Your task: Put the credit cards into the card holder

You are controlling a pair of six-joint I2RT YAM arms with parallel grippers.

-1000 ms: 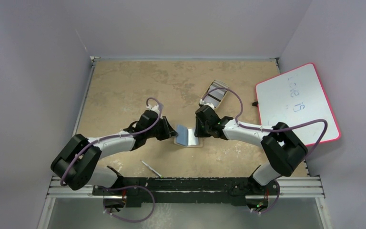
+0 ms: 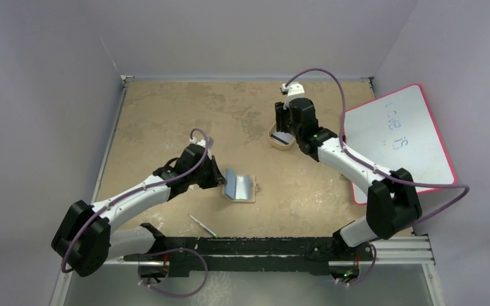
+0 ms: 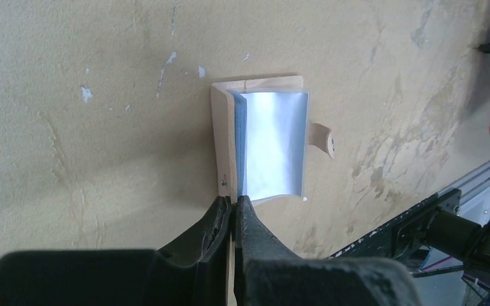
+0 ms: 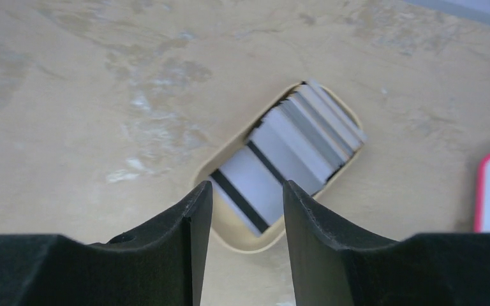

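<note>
The card holder point(image 2: 242, 188), a booklet with clear and bluish sleeves, lies open low-centre on the table; in the left wrist view its sleeves point(image 3: 274, 143) face up. My left gripper point(image 2: 219, 178) is shut at its tan cover edge point(image 3: 222, 140). The tray point(image 2: 279, 143) point(image 4: 230, 233) holds several cards point(image 4: 252, 191) in pale and dark bands. My right gripper point(image 2: 282, 115) is over the tray, part open, with nothing seen between its fingers.
A whiteboard point(image 2: 399, 140) lies at the right, a dark clip on its left edge. A pen point(image 2: 202, 225) lies at the front left. The back left of the table is clear.
My right gripper has moved from the holder up and back to over the tray. My left gripper and the holder have shifted slightly left.
</note>
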